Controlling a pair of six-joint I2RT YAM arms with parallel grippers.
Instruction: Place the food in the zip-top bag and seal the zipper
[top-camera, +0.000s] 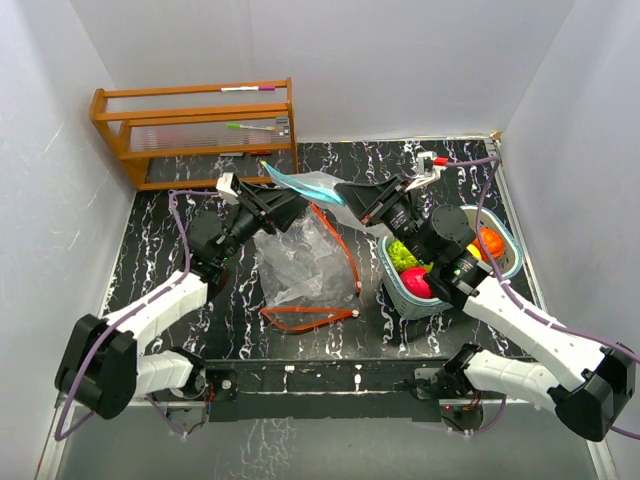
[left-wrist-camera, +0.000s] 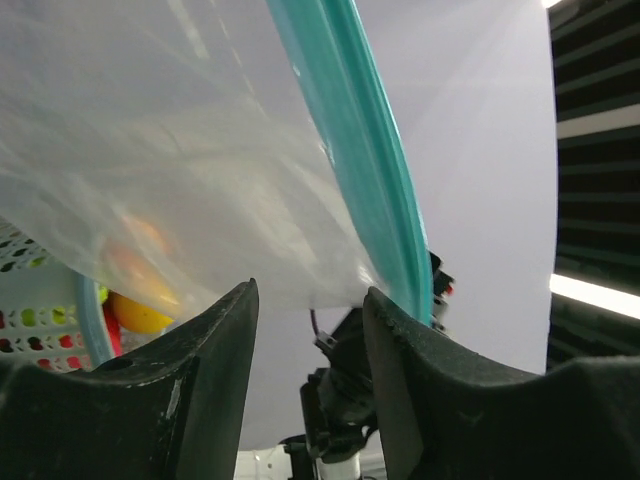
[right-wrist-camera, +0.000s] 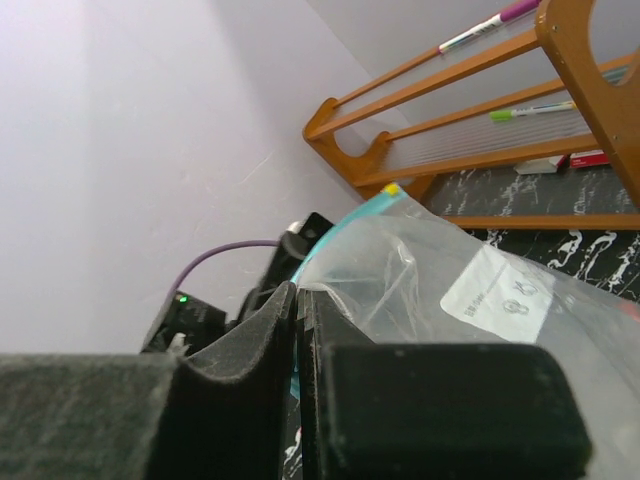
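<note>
A clear zip bag with a teal zipper (top-camera: 310, 186) hangs raised between my grippers. My right gripper is shut on the bag, whose plastic drapes out from its fingers toward the left. My left gripper stands open just beside it, the teal zipper (left-wrist-camera: 390, 200) and clear film crossing in front of its fingertips. The food lies in a pale green basket (top-camera: 405, 305) under the right arm: green grapes (top-camera: 403, 255), a red item (top-camera: 416, 283) and an orange one (top-camera: 491, 240).
Clear bags with orange zippers (top-camera: 300, 275) lie on the middle of the dark marble mat (top-camera: 240, 330). A wooden rack (top-camera: 200, 110) with pens stands at the back left. Grey walls enclose the sides.
</note>
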